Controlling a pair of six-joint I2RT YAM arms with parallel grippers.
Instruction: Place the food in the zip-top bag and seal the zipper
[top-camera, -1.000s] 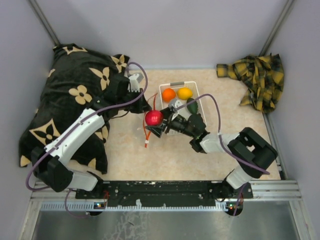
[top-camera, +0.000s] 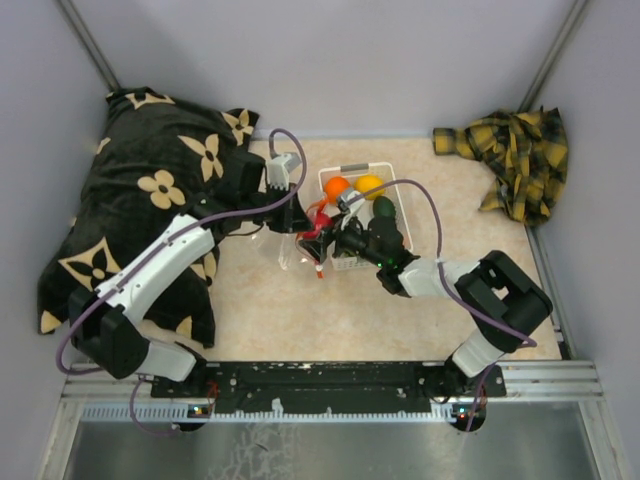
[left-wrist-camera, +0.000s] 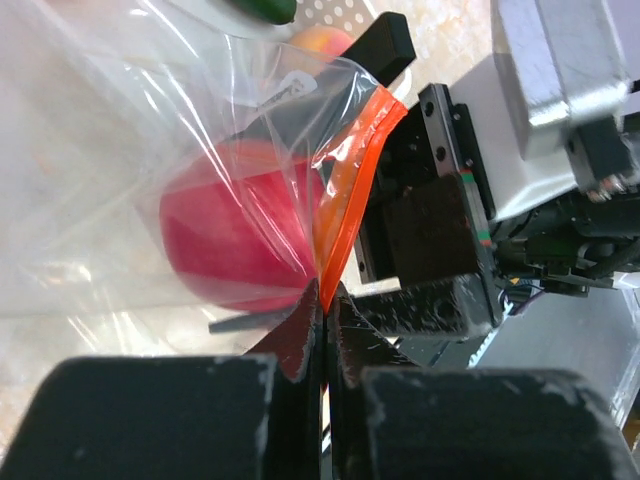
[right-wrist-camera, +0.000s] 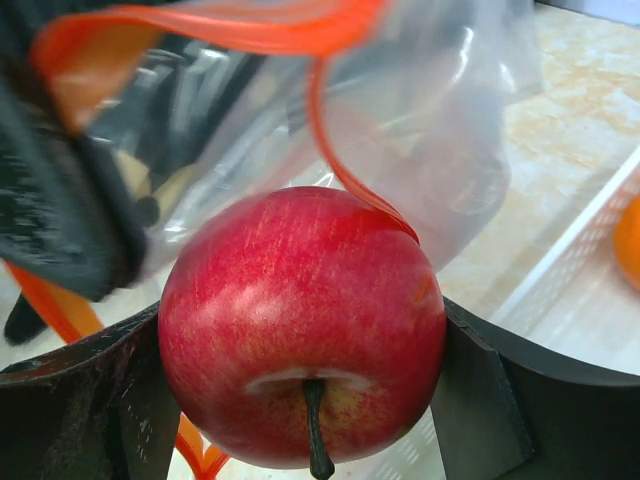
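Note:
The clear zip top bag (left-wrist-camera: 90, 200) has an orange zipper edge (left-wrist-camera: 358, 180), pinched at one spot by my left gripper, which is shut. A red apple (right-wrist-camera: 300, 330) fills the space between the widely spread fingers of my right gripper (top-camera: 322, 235); whether they press on it is hard to tell. Seen by the left wrist camera, the apple shows through the film, at the bag's mouth. In the right wrist view, orange strips run above, behind and below it, and film lies beyond. How deep it sits in the bag is unclear.
Behind and right of the grippers stands a white basket (top-camera: 399, 205) with an orange (top-camera: 336, 189), a yellow fruit (top-camera: 369, 186) and a dark green item (top-camera: 384, 208). A dark flowered cloth (top-camera: 140, 190) covers the left side; a plaid cloth (top-camera: 515, 160) lies back right.
The apple, fully visible a second ago at the bag's edge, has shifted slightly right and back, now partly covered by film and my left gripper. The bag's orange edge has swung right around it.

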